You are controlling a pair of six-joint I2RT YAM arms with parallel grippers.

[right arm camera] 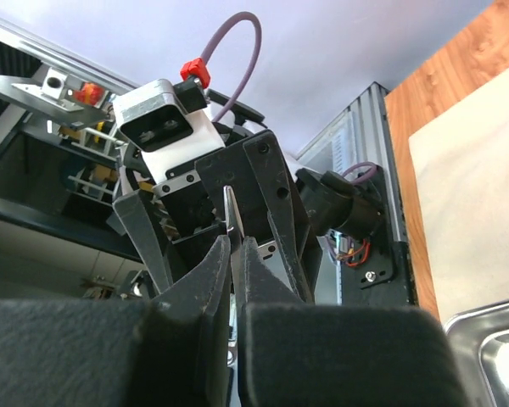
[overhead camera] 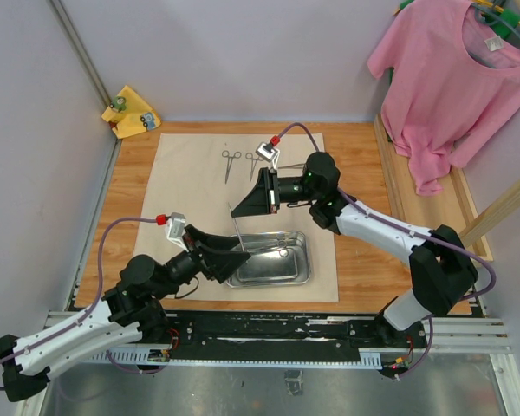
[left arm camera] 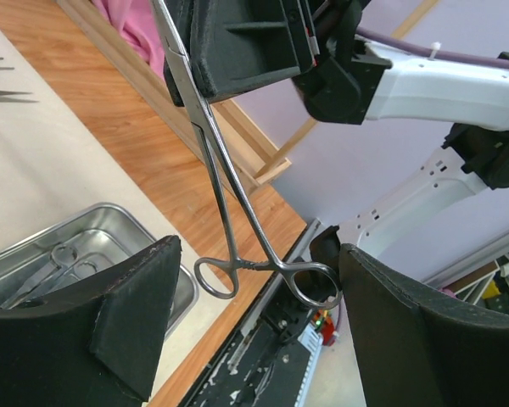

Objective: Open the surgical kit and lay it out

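A pair of surgical scissor-like forceps [left arm camera: 220, 186] hangs between the grippers over the steel tray [overhead camera: 268, 273]. My right gripper is shut on its upper shank, seen at the top of the left wrist view. My left gripper stands open with the finger rings between its fingers. In the tray lie more instruments [left arm camera: 47, 275]. Scissor-like instruments [overhead camera: 231, 158] are laid at the back of the beige cloth [overhead camera: 178, 191].
The wooden table [overhead camera: 364, 277] surrounds the cloth. A pink shirt [overhead camera: 442, 87] hangs at the back right by a wooden frame [overhead camera: 503, 204]; a yellow patterned cloth [overhead camera: 130, 113] is at the back left. The cloth's left part is clear.
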